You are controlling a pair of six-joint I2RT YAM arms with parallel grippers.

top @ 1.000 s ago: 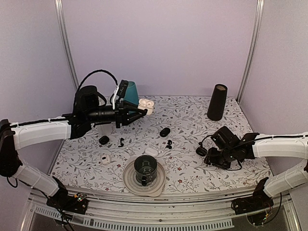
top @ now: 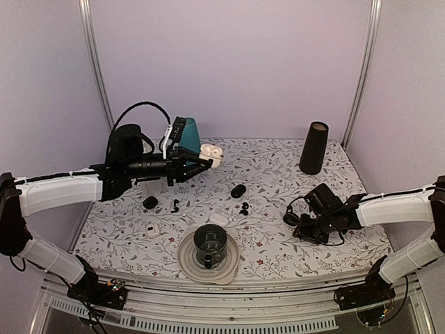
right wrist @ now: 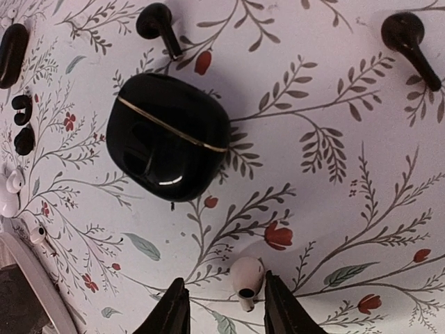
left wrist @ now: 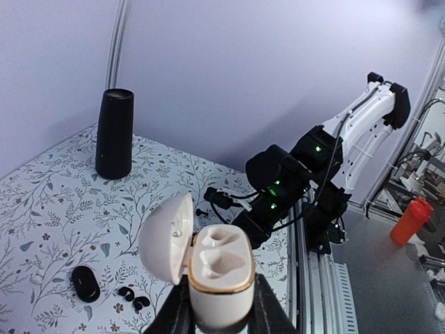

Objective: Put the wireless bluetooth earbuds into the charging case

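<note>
In the left wrist view a white charging case [left wrist: 221, 275] is held up with its lid [left wrist: 165, 240] open; both sockets look empty. My left gripper is shut on the case's lower body, and in the top view the case [top: 211, 154] hangs above the back left of the table. A small white earbud [right wrist: 247, 278] lies on the patterned cloth under my right gripper. That gripper's fingers are part open, with the earbud between the fingertips in view and nearer the right one; contact cannot be made out.
A black case [right wrist: 167, 139] and two black earbuds, one of them [right wrist: 410, 45] at upper right, lie near my right gripper. A cup [top: 210, 243] on a plate [top: 186, 268], a closed white case [top: 219, 220] and a black cylinder [top: 314, 148] also stand about.
My right gripper has shifted slightly left and lower in the top view. The left arm and the charging case have stayed where they were.
</note>
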